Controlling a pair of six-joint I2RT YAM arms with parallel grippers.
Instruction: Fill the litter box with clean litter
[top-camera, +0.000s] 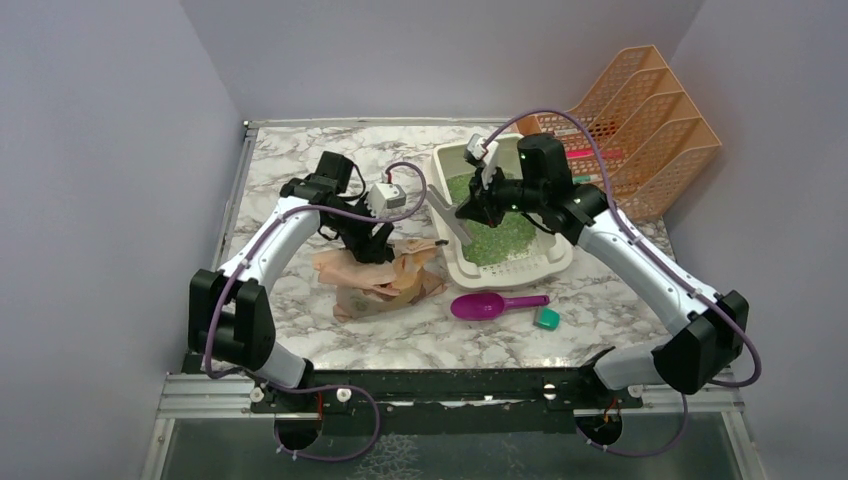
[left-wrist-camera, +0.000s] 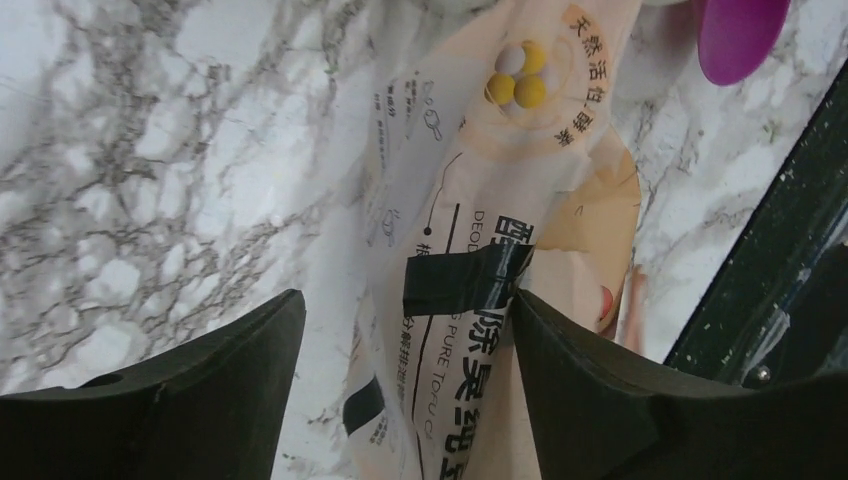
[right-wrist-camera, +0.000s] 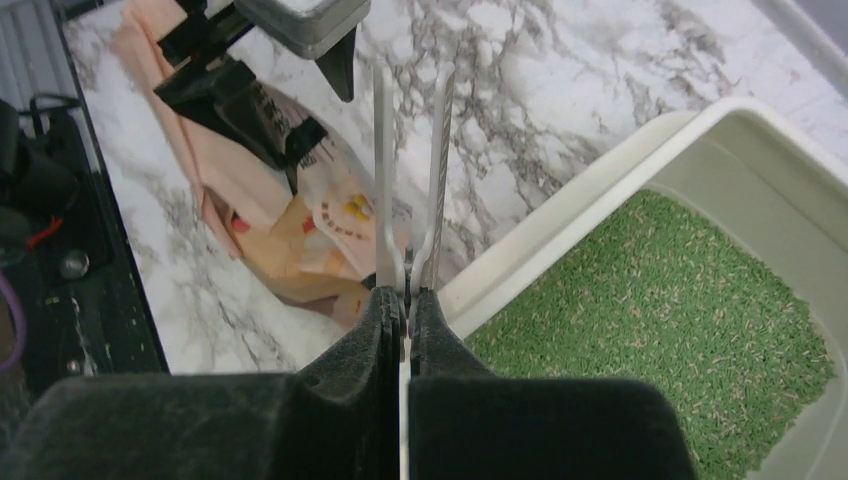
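The cream litter box (top-camera: 515, 272) holds green litter (right-wrist-camera: 640, 310) spread over its floor. On its left lies the crumpled peach litter bag (top-camera: 380, 300), whose printed side with black tape (left-wrist-camera: 455, 282) faces the left wrist camera. My left gripper is open at the bag, one finger on each side of part of its film; the right-hand finger (left-wrist-camera: 560, 350) meets the film. Over the box's left side, my right gripper is shut on a grey tool (right-wrist-camera: 385, 160) with two long prongs pointing away from the fingers.
A purple scoop (top-camera: 480, 306) and a small green block (top-camera: 547, 318) lie in front of the box. Behind it at the right stands an orange rack (top-camera: 650, 130). Bare marble tabletop (top-camera: 300, 150) shows at the back left.
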